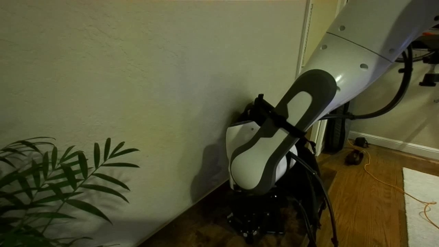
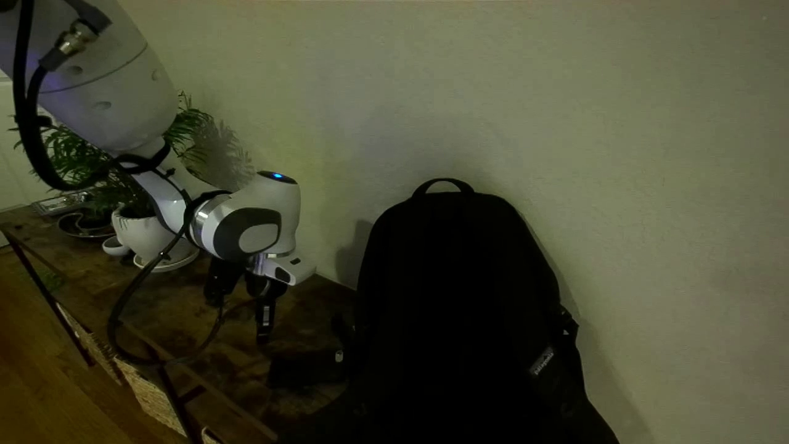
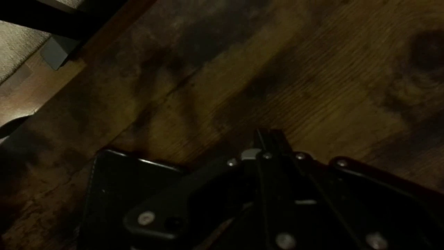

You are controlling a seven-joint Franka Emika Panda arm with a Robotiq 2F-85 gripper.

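Note:
My gripper is shut in the wrist view, and nothing shows between its fingertips. It points down over the dark wooden tabletop (image 3: pixel 249 87). To its left in that view lies a flat black object (image 3: pixel 125 183) with rounded corners, partly hidden behind the gripper linkage. In exterior view 2 the gripper (image 2: pixel 264 337) hangs left of a black backpack (image 2: pixel 458 296), and the flat black object (image 2: pixel 307 369) lies between them on the table. Whether the fingertips touch the tabletop is too dark to tell.
A white plant pot (image 2: pixel 151 233) stands on the table behind the arm. The backpack leans against the wall (image 2: pixel 629 148). Leafy fronds (image 1: pixel 70 181) fill the lower left of exterior view 1. Bare tabletop surrounds the gripper towards the plant.

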